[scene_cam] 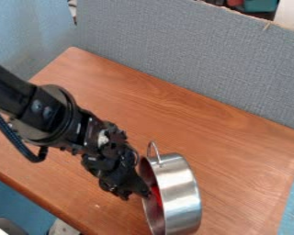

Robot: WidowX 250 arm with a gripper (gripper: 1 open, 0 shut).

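A steel pot (179, 191) lies on its side at the lower right of the wooden table (175, 110), its opening turned to the left, a wire handle at the top and something red inside. My black gripper (141, 191) is at the pot's mouth, its tip at or just inside the rim. The fingertips are dark and partly hidden by the rim, so I cannot see anything held between them.
Grey padded walls (186, 64) bound the table at the back and left. A blue tape strip (290, 204) is at the right edge. The middle and back of the table are clear.
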